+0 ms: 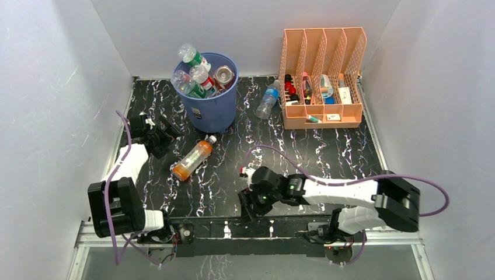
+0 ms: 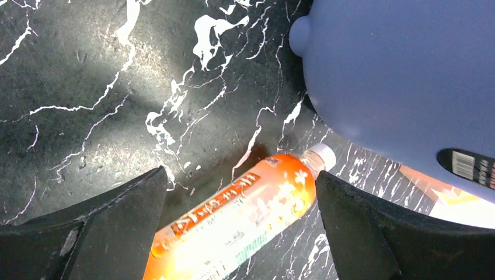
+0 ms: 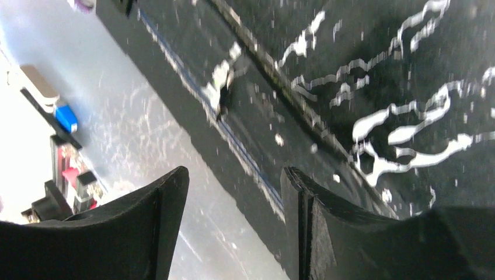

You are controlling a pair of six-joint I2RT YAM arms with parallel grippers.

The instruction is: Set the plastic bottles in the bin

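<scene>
An orange-labelled plastic bottle [image 1: 191, 159] lies diagonally on the left middle of the black table, also close below my left gripper, which stands open with nothing between its fingers. A clear blue-labelled bottle [image 1: 268, 100] lies between the blue bin [image 1: 207, 114] and the organizer. The bin holds several bottles and a can at its top. In the top view my left gripper [image 1: 166, 136] is left of the orange bottle. My right gripper [image 1: 249, 205] is low at the front edge, fingers part open and empty in the right wrist view.
A peach organizer [image 1: 318, 122] with small items stands at the back right. Grey walls enclose the table [image 1: 350, 154]. The middle and right of the table are clear apart from the right arm, the organizer and the clear bottle.
</scene>
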